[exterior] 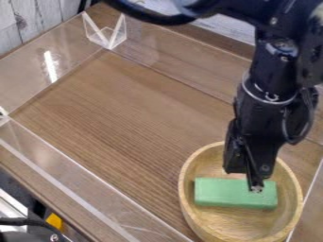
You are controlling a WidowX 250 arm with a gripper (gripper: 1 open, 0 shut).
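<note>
My gripper (pixel 250 163) hangs over a round wooden bowl (pixel 205 222) at the lower right, its fingertips just above a green rectangular block (pixel 228 193) that lies in the bowl. The fingers look close together, and I see nothing held between them. The black arm covers much of the right side of the view.
The wooden table (pixel 113 113) is clear on the left and middle. Clear acrylic walls with white corner brackets (pixel 108 36) edge it. A small yellow object (pixel 15 235) sits outside at the lower left.
</note>
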